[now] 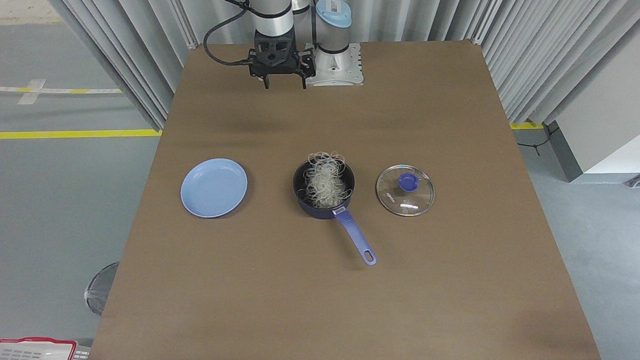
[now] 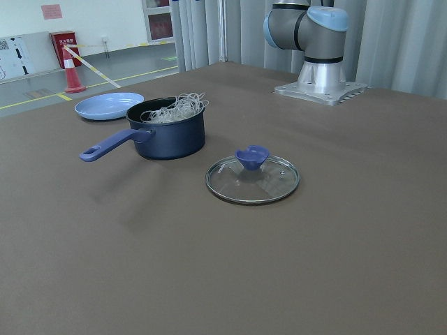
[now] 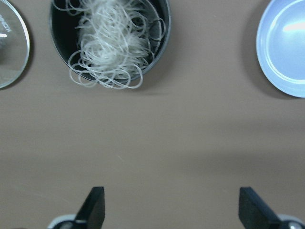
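Observation:
A dark blue saucepan holding white noodles sits mid-table, some strands draped over its rim in the wrist view, its blue handle pointing toward the front. A glass lid with a blue knob lies beside it, and a light blue plate lies on the other side. My gripper is open and empty, back at the far edge of the table by the arm's base, well clear of the pan, with its fingers spread over bare tabletop in the wrist view.
The brown table is clear in front of and behind the three items. Grey curtains stand behind the arm; a basket and a bin are on the floor at left.

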